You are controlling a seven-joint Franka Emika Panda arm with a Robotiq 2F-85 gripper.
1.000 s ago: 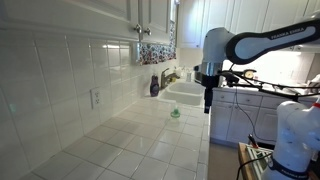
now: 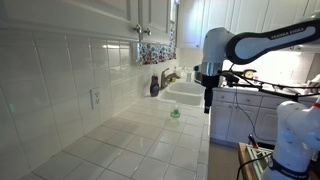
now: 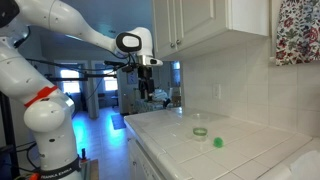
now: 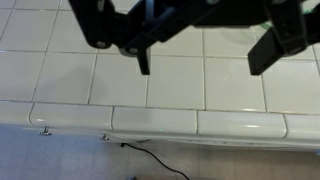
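Observation:
My gripper stands open in the wrist view, with bare tile between its dark fingers. In exterior view 1 the gripper (image 2: 208, 102) hangs above the counter's front edge. A small green object (image 3: 218, 142) lies on the white tiled counter (image 3: 245, 165), next to a clear round container (image 3: 200, 132) with a greenish tint. Both are apart from the gripper. At the wrist view's upper right, part of a pale round shape and some green show behind the right finger.
A white sink (image 2: 185, 92) with a faucet lies at the counter's far end, and a dark bottle (image 2: 154, 86) stands near it. Upper cabinets (image 3: 215, 22) overhang the counter. Much of the tiled surface is clear. A black cable (image 4: 155, 158) lies below the counter edge.

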